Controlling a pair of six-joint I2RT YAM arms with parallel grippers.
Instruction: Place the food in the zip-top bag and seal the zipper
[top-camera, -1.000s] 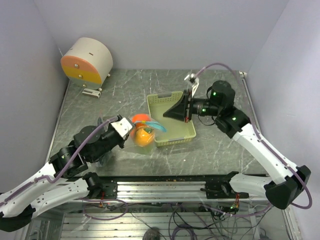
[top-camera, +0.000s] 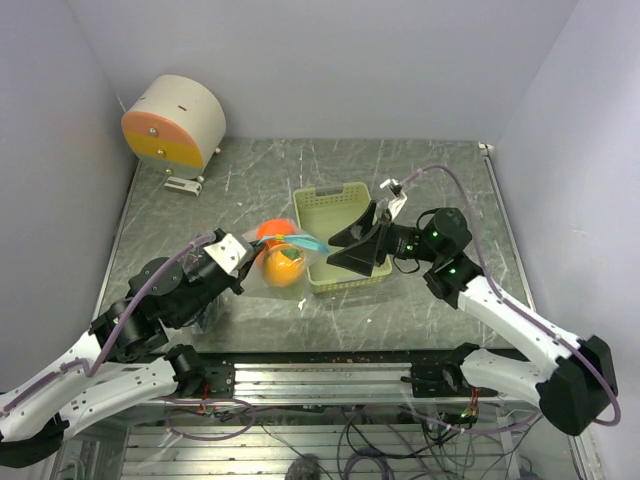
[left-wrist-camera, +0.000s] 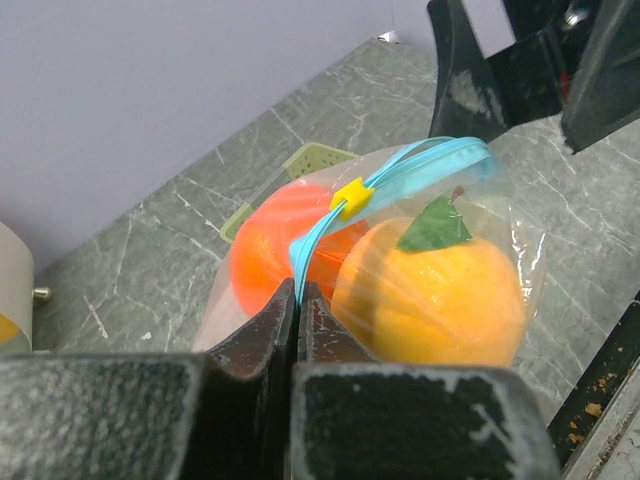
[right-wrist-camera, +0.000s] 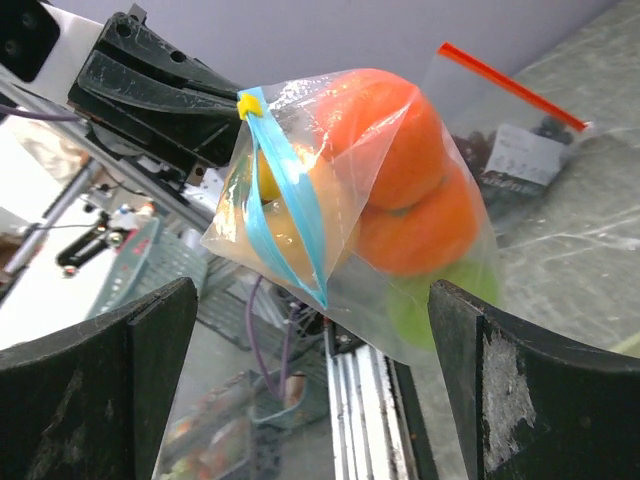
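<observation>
A clear zip top bag (top-camera: 297, 264) with a blue zipper strip (right-wrist-camera: 290, 195) hangs above the table, holding orange and yellow toy food and something green. My left gripper is shut on the bag's top edge at one end of the strip, close to the yellow slider (left-wrist-camera: 351, 199). The zipper's two blue strips stand apart in the right wrist view, so the mouth gapes there. My right gripper (top-camera: 344, 250) is open just beyond the strip's far end, its fingers (right-wrist-camera: 500, 385) apart with nothing between them.
An empty green basket (top-camera: 335, 205) stands behind and under the right gripper. Another clear bag with a red zipper (right-wrist-camera: 515, 85) lies on the table. A white drum-shaped cabinet (top-camera: 190, 110) stands at the back left. Grey tabletop is free at the right.
My right gripper has opened wider and come down a little towards the strip's free end. The left gripper and bag shifted slightly left.
</observation>
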